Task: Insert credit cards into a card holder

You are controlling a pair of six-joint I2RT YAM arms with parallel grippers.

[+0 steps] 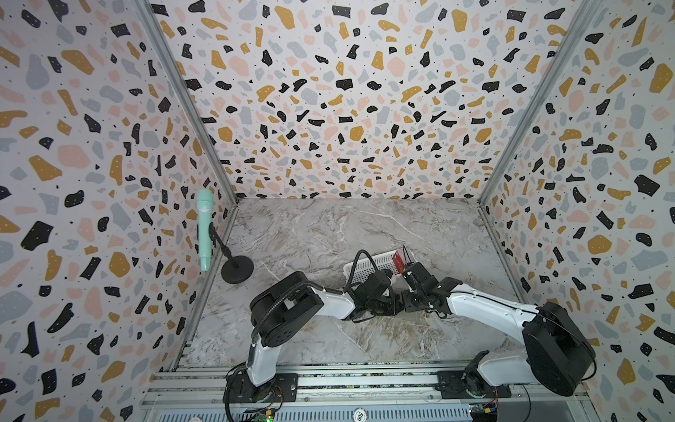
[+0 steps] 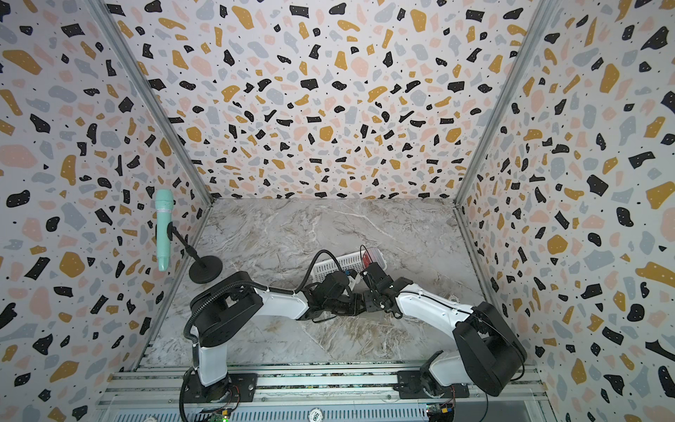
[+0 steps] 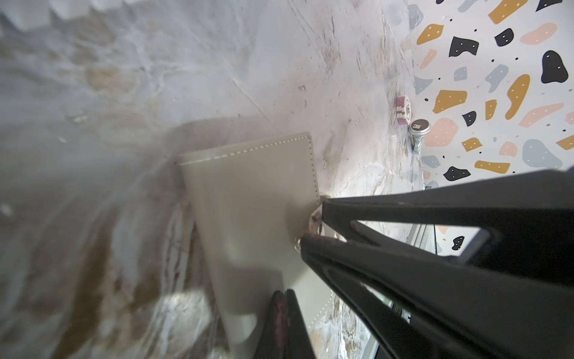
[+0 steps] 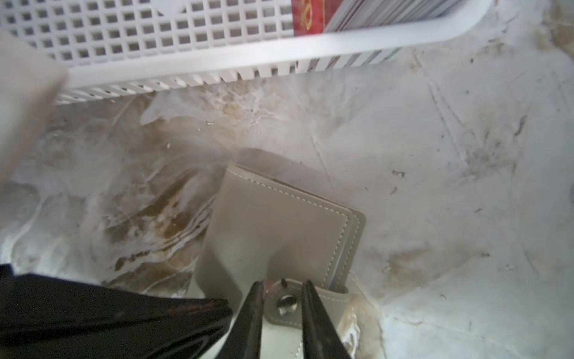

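The card holder [image 4: 275, 221] is a beige-grey stitched wallet lying closed on the table, its strap with a round metal snap [image 4: 287, 305] at one side. Over that strap my right gripper stands part open, one fingertip on each side of the snap. My left gripper is shut at the holder's face, with nothing visible between its fingers; whether it presses on the leather I cannot tell. Striped cards and a red card [image 4: 314, 15] stand in the white basket [image 4: 257, 51]. In the top left view, both grippers mostly hide the holder.
The basket lies just behind the holder, with a strip of bare table between. The two grippers are very close together. A green microphone on a black stand [image 1: 237, 268] is far left. Open table [image 1: 316, 225] extends behind the basket.
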